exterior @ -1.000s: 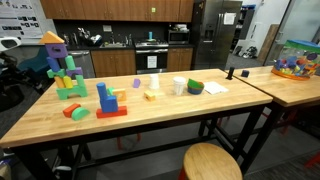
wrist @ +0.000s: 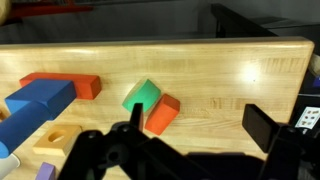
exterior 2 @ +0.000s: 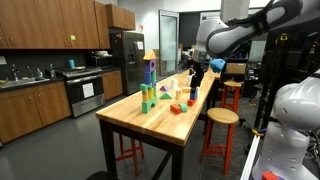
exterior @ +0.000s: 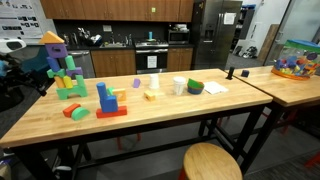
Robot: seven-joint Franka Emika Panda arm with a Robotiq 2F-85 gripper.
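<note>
In the wrist view my gripper is open, its dark fingers far apart over the table's edge area, with bare wood between them. A green block lies beside a tilted red block, near the left finger. Further left are a blue block, a long red block and a yellow block. In the first exterior view, a tower of coloured blocks stands at the table's left, topped by an orange-and-purple piece. The arm shows at the left edge there.
White cups and a dark bowl with a green piece in it sit on the table's right half. A tub of coloured pieces stands on the neighbouring table. A wooden stool is in front. Bare wood shows at the table's front left.
In the first exterior view, the arm at the left edge has shifted slightly right. The blocks on the table look unchanged.
</note>
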